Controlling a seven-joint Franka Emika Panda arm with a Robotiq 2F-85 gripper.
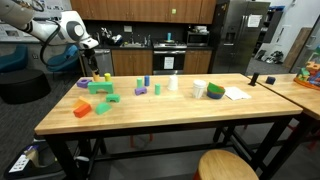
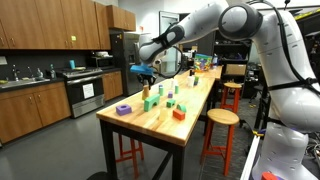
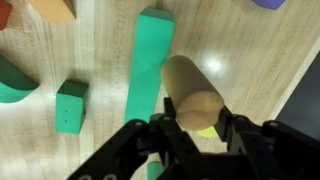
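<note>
A brown-orange cylinder stands out from between the black fingers of my gripper, which is shut on it at the bottom of the wrist view. Beneath and to its left lies a long green block. A bit of yellow shows beside the cylinder's lower end, mostly hidden by the fingers. In exterior view 1 the arm reaches over the table's left end, above the green blocks. The cylinder is small there and its exact height is hard to tell.
Around it lie a small green block, an orange piece and a purple piece. Farther right on the wooden table stand a white cup and a green bowl. The front middle is clear.
</note>
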